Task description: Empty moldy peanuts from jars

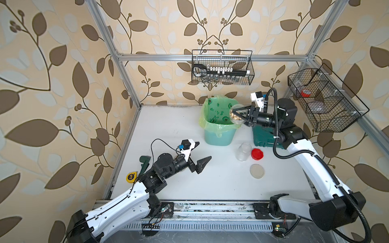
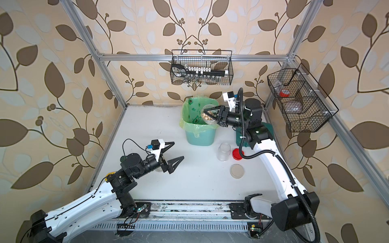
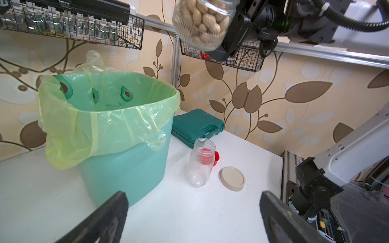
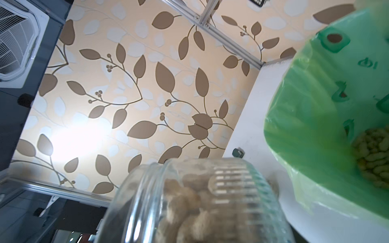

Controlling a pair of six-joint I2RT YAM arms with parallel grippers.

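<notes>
My right gripper (image 1: 243,113) is shut on a clear jar of peanuts (image 3: 204,22), held above the right edge of the teal bin (image 1: 218,138) with its green liner (image 2: 192,113). The right wrist view shows peanuts (image 4: 372,156) lying inside the liner. An empty clear jar (image 3: 198,162) stands right of the bin. My left gripper (image 1: 199,160) hangs open over the table, left and in front of the bin, with nothing between its fingers.
A red lid (image 1: 257,154) and a beige lid (image 1: 257,171) lie near the empty jar. A dark teal case (image 3: 196,123) sits at back right, a tape measure (image 1: 130,177) at front left. Wire baskets (image 1: 222,66) hang on the frame. The middle table is mostly clear.
</notes>
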